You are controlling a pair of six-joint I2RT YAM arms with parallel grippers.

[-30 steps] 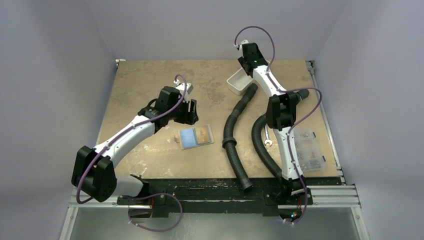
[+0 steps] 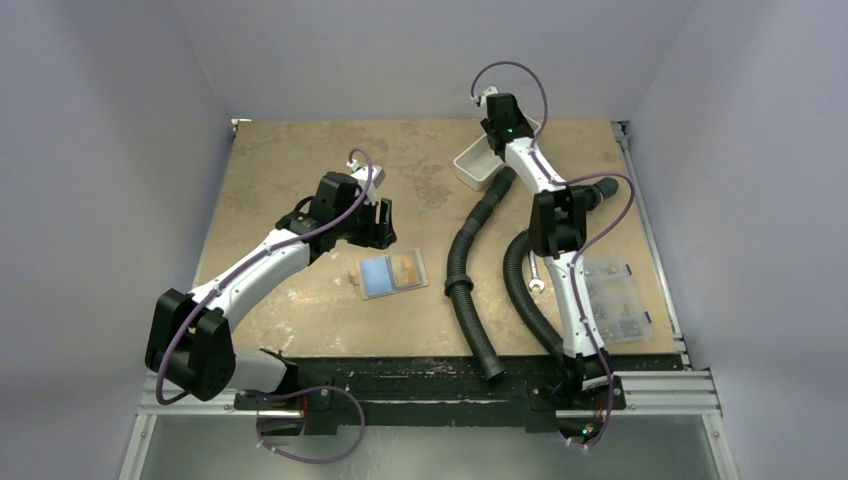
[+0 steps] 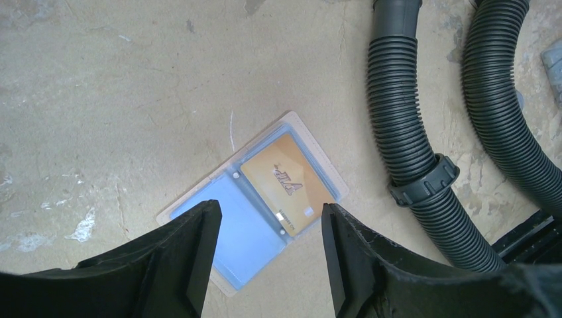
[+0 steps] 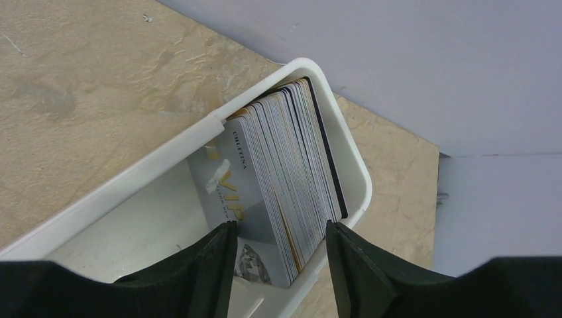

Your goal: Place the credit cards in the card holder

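The card holder (image 3: 222,238) lies flat on the table with two pockets. A gold card (image 3: 286,185) is in one, and the other pocket shows plain blue. My left gripper hangs above it, open with nothing between its fingers. At the back, a tight stack of credit cards (image 4: 285,165) stands on edge in one end of the white box (image 4: 126,179), a silver card (image 4: 232,179) facing outward. Around the near end of that stack, my right gripper has its fingers apart; whether they touch the cards I cannot tell.
Black corrugated hoses (image 2: 463,260) lie between the card holder and the right side. A wrench (image 2: 537,284) and a clear parts case (image 2: 615,300) are at the right. Behind the white box rises the back wall (image 2: 420,60). The table's left half is mostly free.
The left arm and the card holder look unmoved.
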